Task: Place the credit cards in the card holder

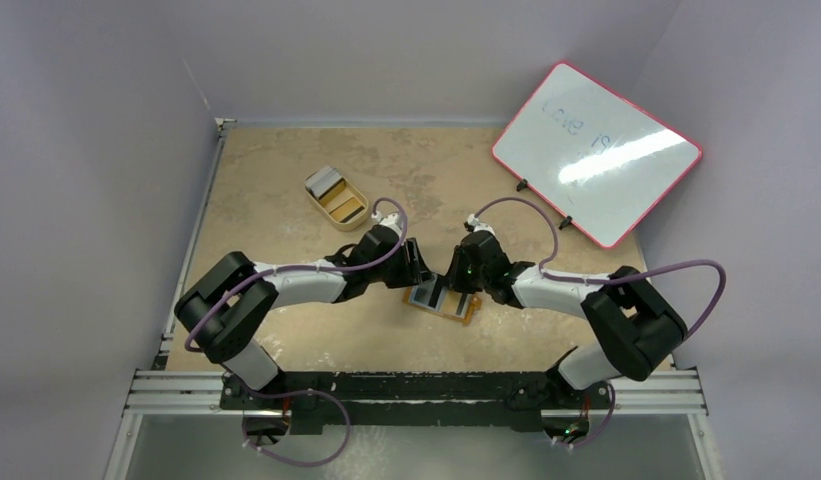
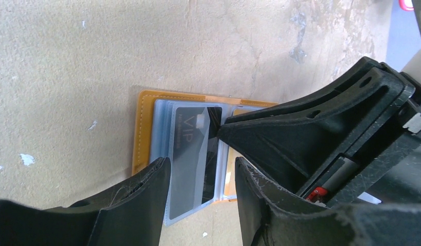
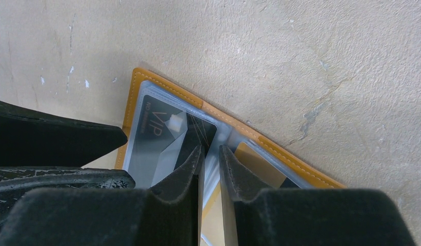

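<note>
The tan-edged card holder [image 1: 468, 316] lies on the table below both grippers. Under a clear sleeve in its left part, a grey and black card marked VIP [image 2: 190, 148] shows, its lower part reaching toward my left gripper. That gripper is open, one finger on either side of the card in view, with nothing clearly held. My right gripper is nearly closed at the middle of the holder, beside the VIP card, with a strip of the clear sleeve between its fingers. To its right, a gold card [image 3: 257, 164] sits in another pocket.
A light basket [image 1: 313, 186] with several cards in compartments stands at the back left. A red-rimmed whiteboard [image 1: 611, 130] fills the back right. Bare table lies behind and in front of the holder; the two grippers are close together.
</note>
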